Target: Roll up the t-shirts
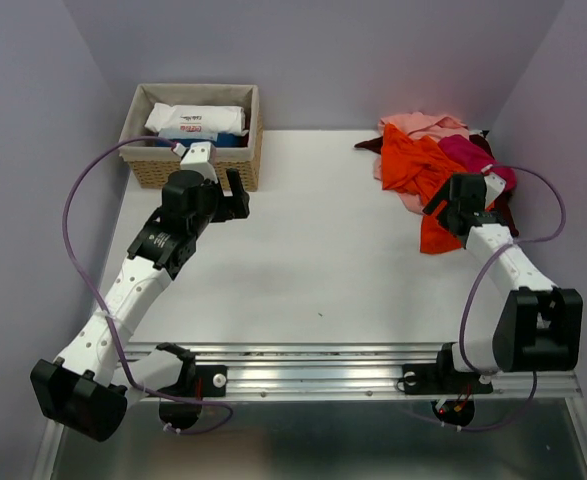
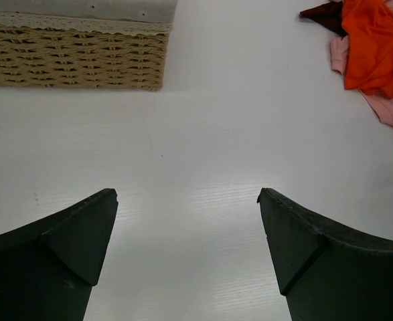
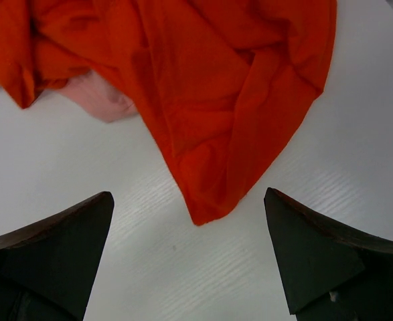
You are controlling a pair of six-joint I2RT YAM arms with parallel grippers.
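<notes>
A heap of shirts lies at the back right of the white table: orange [image 1: 413, 160], pink [image 1: 423, 123], magenta [image 1: 468, 153] and dark brown [image 1: 371, 144]. My right gripper [image 1: 435, 207] is open over the heap's front; its wrist view shows a pointed orange corner [image 3: 216, 187] between and beyond its fingertips, not held. My left gripper [image 1: 235, 194] is open above bare table in front of the basket, holding nothing.
A wicker basket [image 1: 153, 170] with white packages [image 1: 195, 118] stands at the back left. The table's middle [image 1: 303, 250] is clear. Walls bound the sides and back.
</notes>
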